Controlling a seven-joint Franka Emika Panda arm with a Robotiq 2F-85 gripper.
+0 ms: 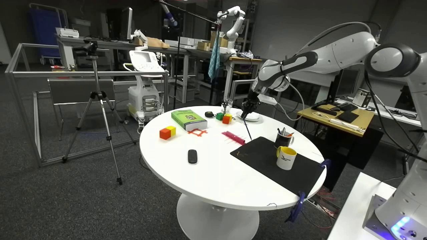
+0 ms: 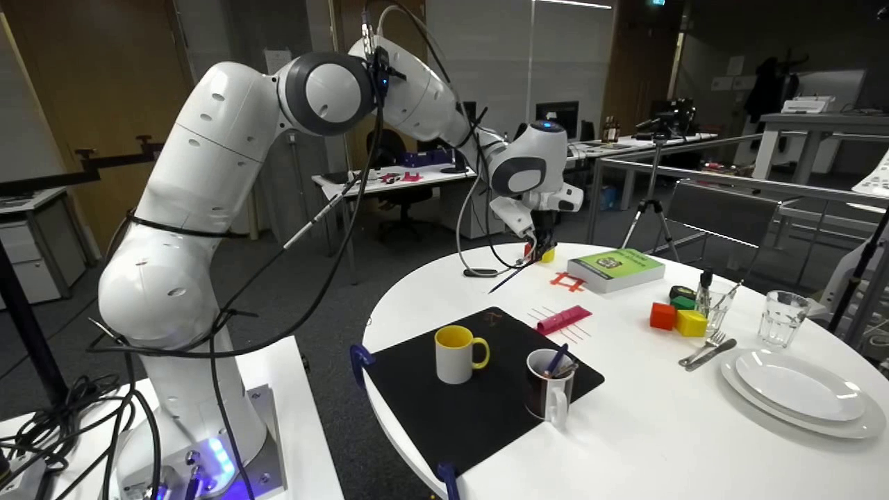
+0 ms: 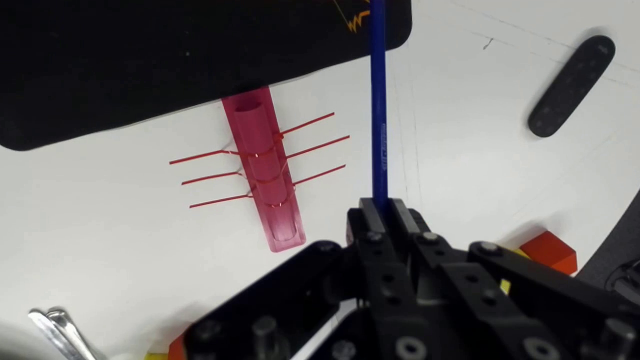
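A long thin blue pen-like rod (image 3: 379, 108) is pinched in my gripper, whose two fingers are closed against it. In the wrist view the rod reaches forward to the top edge over a corner of the black mat. In exterior view 1 it slants down from the gripper (image 1: 247, 108) above the white round table (image 1: 216, 176); whether its tip touches anything I cannot tell. The magenta channel piece (image 3: 261, 156) with thin red strips lies on the table, left of the rod in the wrist view.
On the black mat (image 2: 492, 400) stand a white-and-yellow mug (image 2: 454, 354) and a mug holding pens (image 2: 546, 387). A green book (image 2: 617, 268), colored cubes (image 2: 662, 316), cutlery (image 2: 708, 350), plates (image 2: 800, 387), a glass (image 2: 783, 317) and a dark oblong object (image 1: 192, 156) share the tabletop.
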